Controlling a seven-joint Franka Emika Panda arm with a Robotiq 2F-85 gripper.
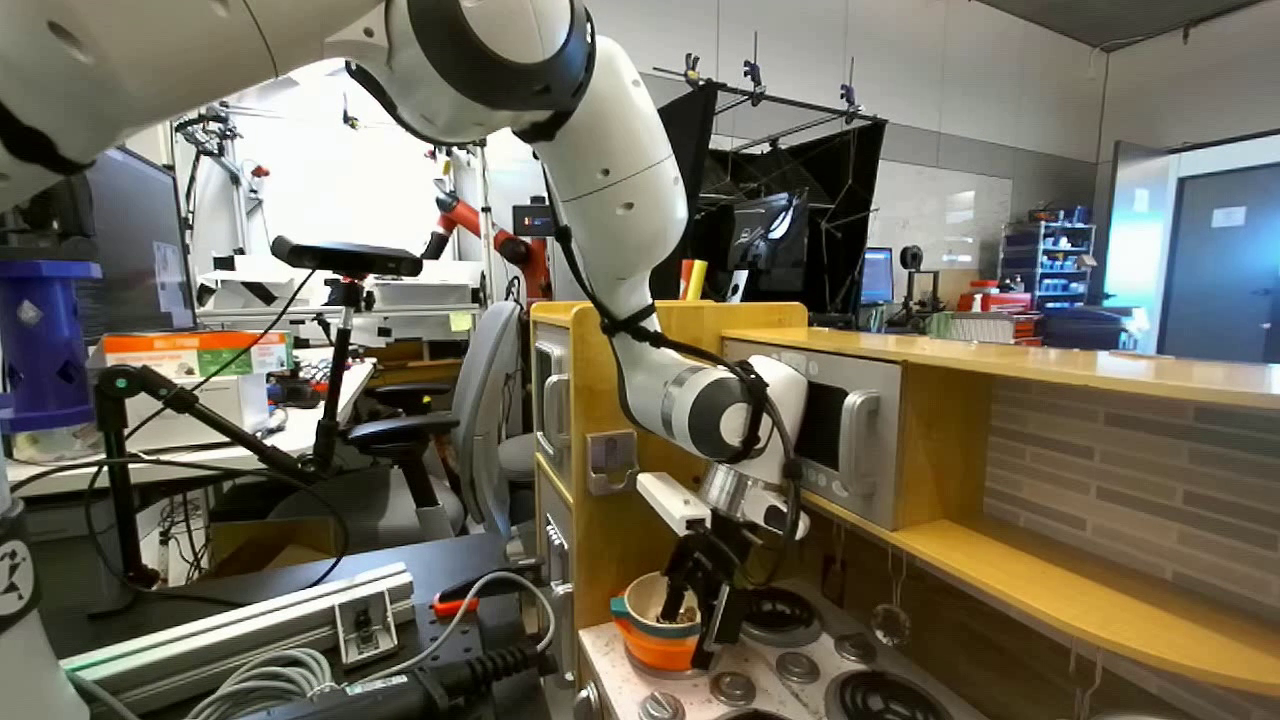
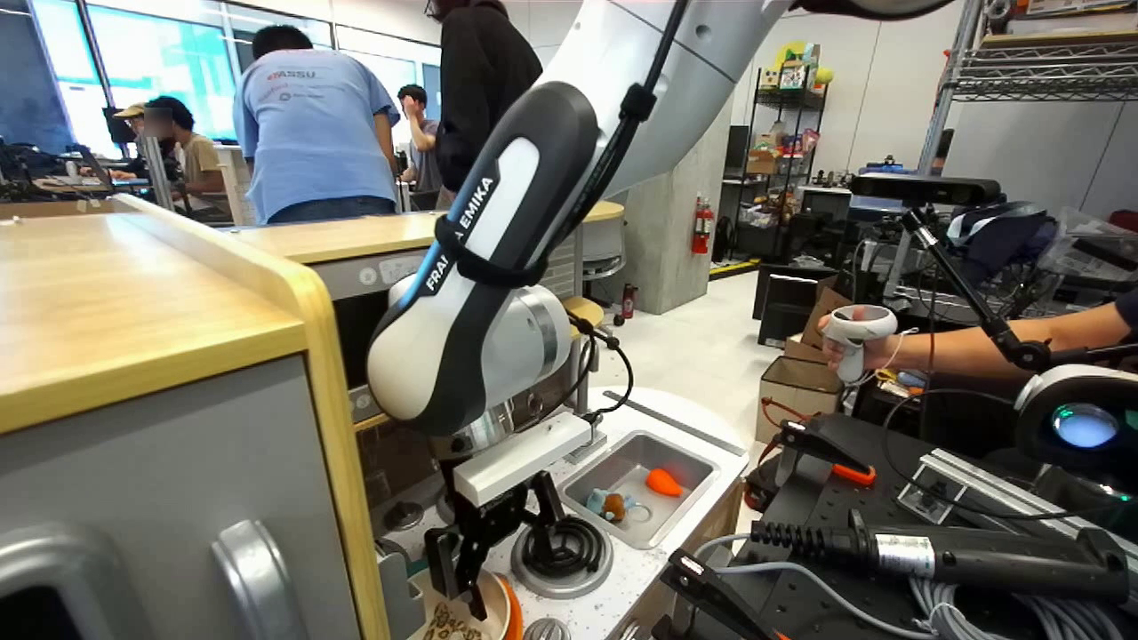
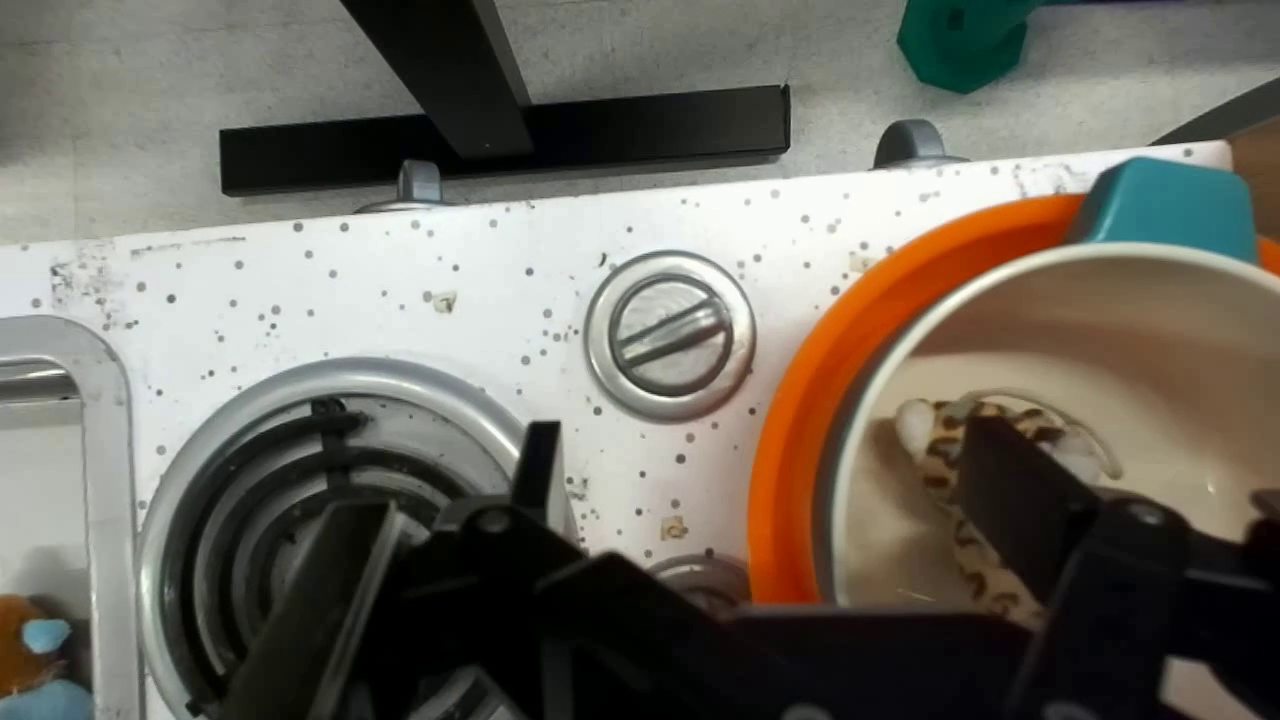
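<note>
A cream-lined bowl [image 3: 1176, 324] with a teal handle [image 3: 1170, 204] sits inside an orange bowl [image 3: 786, 480] on the toy stove. Within the cream bowl lies a spotted toy [image 3: 978, 546], yellowish with dark markings. My gripper is open over the bowls' rims, its fingers wide apart. One finger [image 3: 1020, 492] reaches into the cream bowl, above or beside the toy; the other stands outside, toward the burner. In exterior view 1 the bowls [image 1: 662, 648] are partly hidden behind the gripper [image 1: 693, 630].
A coiled burner [image 3: 348, 492] and a knob [image 3: 669, 336] lie beside the bowls. The sink [image 2: 699, 475] holds an orange toy [image 2: 663, 482] and a blue-brown one [image 2: 608, 505]. A cabinet wall [image 2: 352, 469] rises close to the bowls, and shelves [image 1: 1080, 588] overhang the stove.
</note>
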